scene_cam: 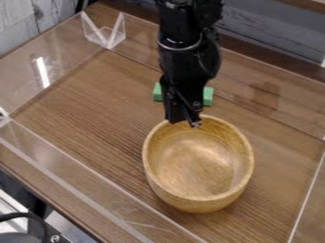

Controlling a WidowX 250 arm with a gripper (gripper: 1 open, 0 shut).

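Observation:
The black robot arm reaches down from the top centre to the gripper (183, 112), which hangs just over the back rim of an empty tan oval bowl (196, 163). Nothing shows between its fingers, which look shut. A green block (203, 95) lies on the wooden table behind the gripper, partly hidden by it.
A clear plastic V-shaped piece (105, 28) stands at the top left. Black cables lie at the bottom left. The wooden table (76, 114) is mostly clear to the left and right of the bowl.

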